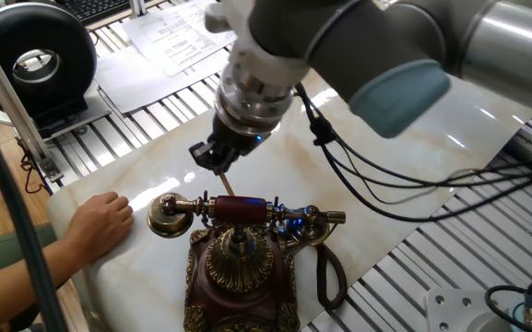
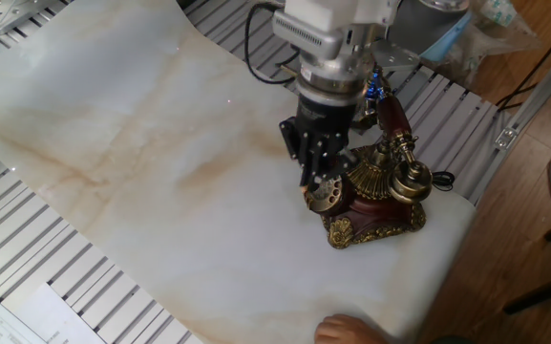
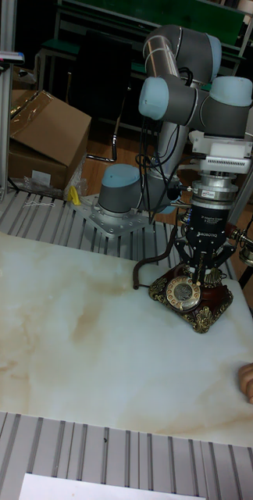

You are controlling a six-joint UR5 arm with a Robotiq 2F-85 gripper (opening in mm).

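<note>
An old-style telephone in dark red and brass stands on the marbled sheet, its handset resting across the cradle. The round dial faces away from exterior view 1 but shows in the other two views. My gripper points down on the dial side of the phone, shut on a thin tan stick. The stick's lower end is hidden behind the handset in exterior view 1. In exterior view 2 the gripper is right at the dial; whether the stick touches it, I cannot tell.
A person's hand rests on the sheet near the phone. The phone's dark cord loops beside it, and black cables hang from my arm. Much of the marbled sheet is bare.
</note>
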